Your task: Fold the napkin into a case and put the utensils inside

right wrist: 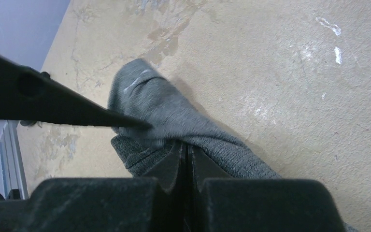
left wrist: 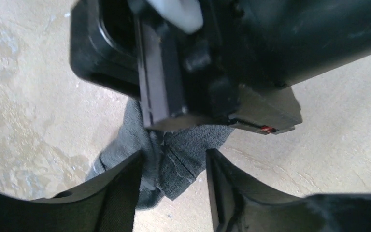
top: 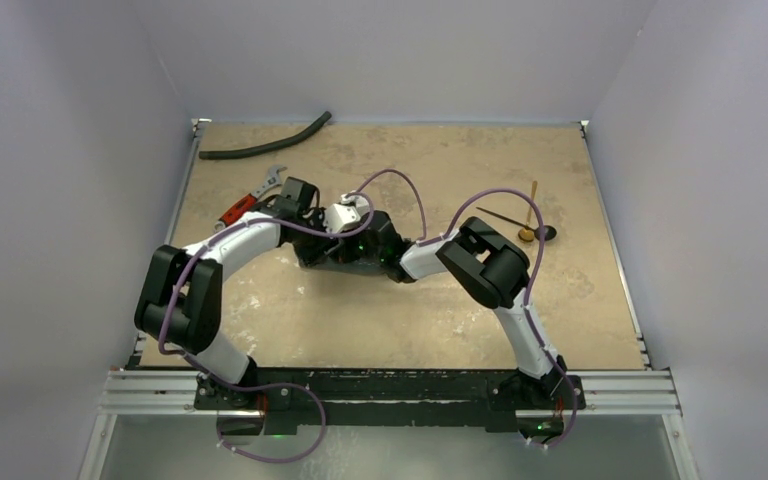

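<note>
A folded dark grey napkin [left wrist: 178, 164] lies mid-table under both grippers, which crowd together in the top view. In the left wrist view my left gripper is open over the napkin, with the right gripper's dark body just above it. In the right wrist view my right gripper is shut at the napkin's raised grey fold [right wrist: 212, 140]; whether cloth is between its fingers is hidden. The utensils, a dark ladle [top: 545, 233] and a small wooden spoon [top: 526, 235], lie at the right of the table.
A red-handled wrench [top: 238, 208] lies just behind my left arm and a black tube [top: 250, 150] along the back left. The front middle and back middle of the table are clear.
</note>
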